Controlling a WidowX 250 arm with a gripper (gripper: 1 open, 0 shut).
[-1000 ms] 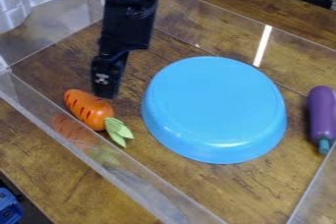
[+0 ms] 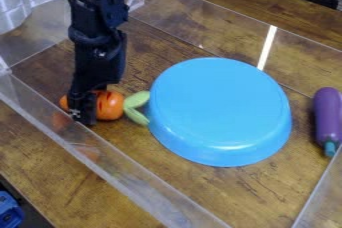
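Observation:
An orange toy carrot [image 2: 110, 106] with pale green leaves lies on the wooden surface at the left, just left of a blue upturned bowl [image 2: 219, 108]. The dark gripper [image 2: 88, 106] is lowered onto the carrot from above, covering part of it; whether its fingers are closed on it is hard to tell.
A purple toy eggplant [image 2: 327, 117] lies at the far right. Clear plastic walls run along the left, front and right. Bare wood [image 2: 247, 32] shows behind the bowl.
The gripper has moved down and left onto the carrot. The carrot's leaves now point more to the right, closer to the bowl.

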